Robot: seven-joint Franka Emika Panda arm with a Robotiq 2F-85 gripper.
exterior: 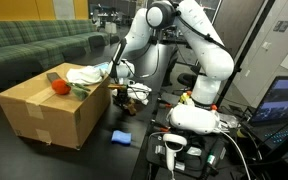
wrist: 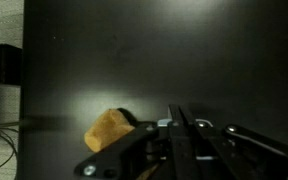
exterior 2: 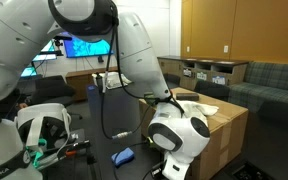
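Note:
A tan, soft-looking object (wrist: pixel 109 130) shows in the wrist view beside my gripper and runs in under its dark fingers. The fingers are shut on it, though the place of contact is hidden by the gripper itself. In exterior view 1 my gripper (exterior: pixel 126 99) is low over the dark table, just right of the cardboard box's near end. Its fingertips are too small to make out there. The white arm hides the gripper in exterior view 2.
A closed cardboard box (exterior: pixel 44 118) has a red-orange ball (exterior: pixel 61 87), a white cloth (exterior: pixel 84 74) and other items on top. A blue object (exterior: pixel 120 137) lies on the table in front. Dark table surface (wrist: pixel 134 60) is bare ahead of the gripper.

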